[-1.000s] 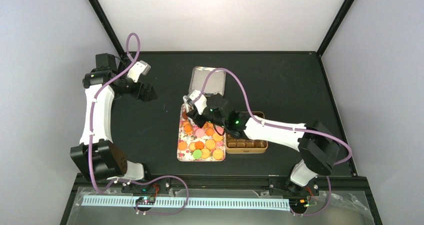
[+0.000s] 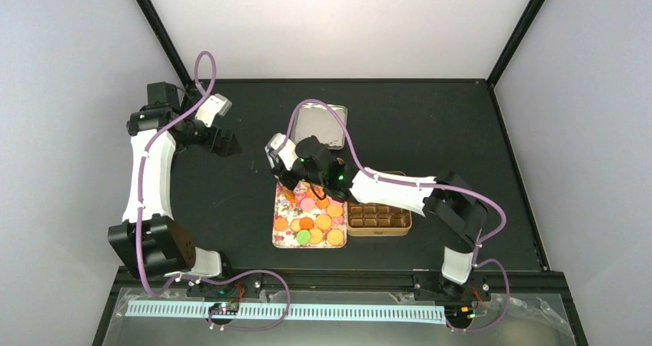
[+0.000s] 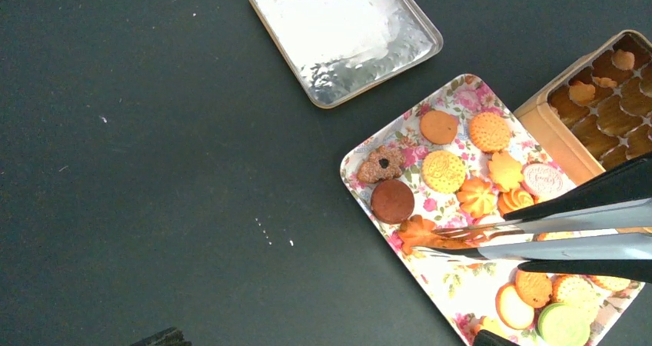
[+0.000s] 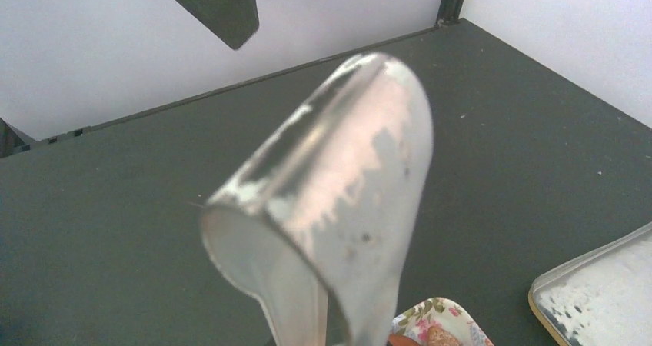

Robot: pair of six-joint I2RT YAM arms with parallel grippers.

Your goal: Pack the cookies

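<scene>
In the left wrist view, metal tongs (image 3: pixel 569 223) lie between the two black fingers of my right gripper, which is part open around them. The tong tips straddle an orange flower-shaped cookie (image 3: pixel 411 234) at the edge of the floral tray (image 3: pixel 446 284); I cannot tell how firmly they pinch it. The tongs' bent metal end (image 4: pixel 338 184) fills the middle of the right wrist view. Other cookies lie on the tray, among them a dark round one (image 3: pixel 392 201) and a green one (image 3: pixel 563 325). My left gripper (image 2: pixel 229 144) stands open and empty, left of the tray.
Against the tray's right side stands a divided box (image 2: pixel 378 230), with cookie pieces in some compartments and my right arm across its back part. A silver lid (image 2: pixel 319 127) lies behind the tray. The dark table is bare to the left.
Over the last second my right arm swung left and slightly back, carrying the tongs to the tray's left edge. Lately it has clearly moved. The left arm stayed still.
</scene>
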